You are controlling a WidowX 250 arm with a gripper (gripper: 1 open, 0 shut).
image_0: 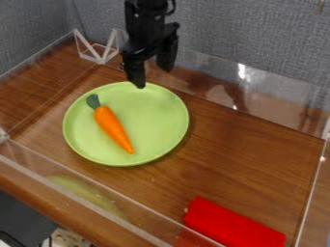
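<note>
My black gripper [150, 62] hangs at the top centre, just over the back rim of a green plate [154, 130], its two fingers spread apart with nothing visible between them. An orange carrot [111, 123] with a green top lies on the left part of the plate, apart from the gripper.
A red block [234, 225] lies at the front right. A clear plastic corner bracket stands at the back left. Clear low walls edge the wooden table [252, 159], whose right half is mostly bare.
</note>
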